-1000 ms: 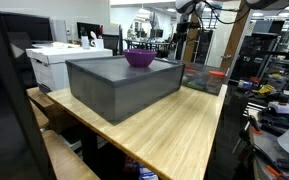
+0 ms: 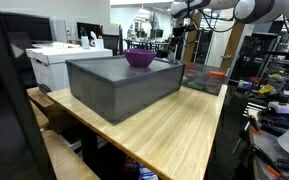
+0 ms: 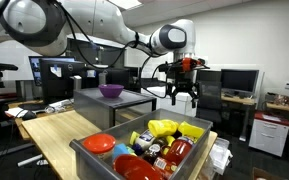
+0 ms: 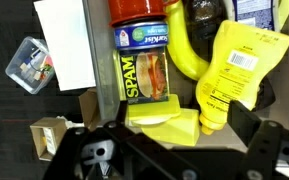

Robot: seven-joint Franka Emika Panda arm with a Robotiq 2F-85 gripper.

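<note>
My open gripper reaches into the lower part of the wrist view, above a bin of groceries, its two dark fingers wide apart. Between and beyond them lie a yellow box (image 4: 156,110), a SPAM can (image 4: 143,74) and a yellow mustard bottle (image 4: 234,75). A banana (image 4: 181,40) curves beside the cans. In exterior view 2 the gripper (image 3: 178,94) hangs over the far part of the grey bin (image 3: 92,163), clear of the items. Nothing shows between its fingers.
Red lids (image 3: 99,143) and other items fill the near part of the bin. A purple bowl (image 2: 140,58) stands on a grey box (image 2: 119,92). The wooden table (image 2: 154,140) in front is bare. Beside the bin, a clear container (image 4: 30,65) lies outside its wall.
Over the last second the arm has shifted at the top right of exterior view 1, its forearm reaching further across the frame. The bowl and grey box have not moved.
</note>
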